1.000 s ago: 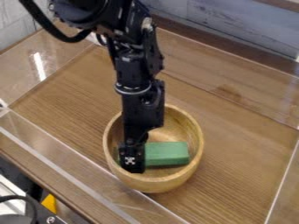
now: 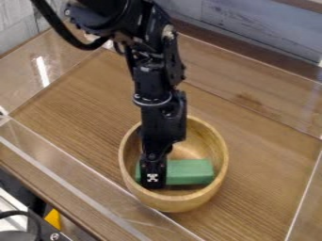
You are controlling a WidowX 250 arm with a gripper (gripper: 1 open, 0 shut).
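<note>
A wooden bowl (image 2: 208, 145) sits on the wooden table, holding a green rectangular block (image 2: 190, 172) low in it. My black gripper (image 2: 152, 169) reaches down into the bowl's left part, shut on the block's left end. The fingertips are partly hidden against the dark of the arm.
Bare wooden tabletop (image 2: 251, 104) surrounds the bowl, with free room to the right and upper left. A pale wall runs along the back. At the lower left is the table edge, with cables and a yellow item beyond it.
The gripper, bowl and block are now a little further to the right and slightly lower in view; the block is still in the bowl.
</note>
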